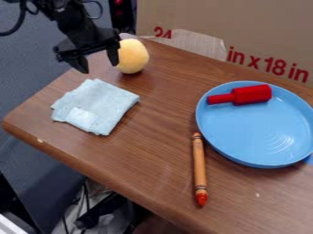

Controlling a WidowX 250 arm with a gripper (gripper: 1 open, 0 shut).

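My black gripper [98, 61] hangs at the upper left over the table's back-left area, fingers pointing down and apart, with nothing visible between them. Just to its right sits a yellow round object [134, 57]. A folded pale blue cloth [95, 108] lies in front of the gripper on the left part of the table. On the right, a blue plate [257, 136] holds a red object with a handle [250, 94]. An orange crayon [199, 169] lies left of the plate.
A cardboard box [226, 41] stands along the back, with a clear plastic piece [189, 40] before it. The wooden table [123, 164] is bare in the middle and front. Its left edge drops to a dark floor area.
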